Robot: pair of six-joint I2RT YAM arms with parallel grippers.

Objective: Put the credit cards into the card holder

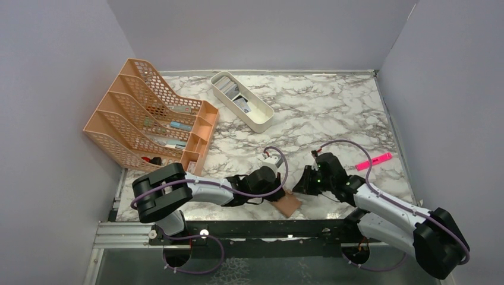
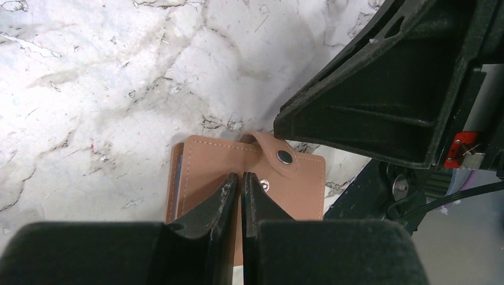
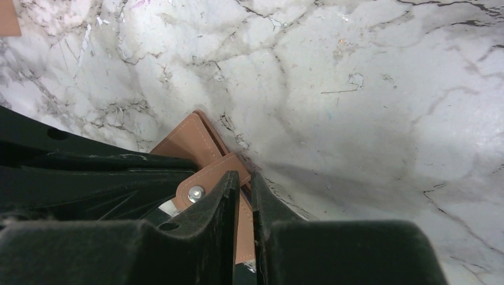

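The tan leather card holder (image 1: 286,204) lies on the marble at the front edge, its snap strap (image 2: 274,155) lifted at one end. My left gripper is shut on the holder's body, beside the silver stud. My right gripper is shut on the holder's strap edge, at the other side. In each wrist view the other gripper reaches in from the side. Cards (image 1: 227,87) sit in a white oblong box (image 1: 261,124) at the back.
An orange rack (image 1: 202,144) with several items fills the left side. A pink marker (image 1: 374,161) lies at the right edge. The middle and back right of the marble are clear.
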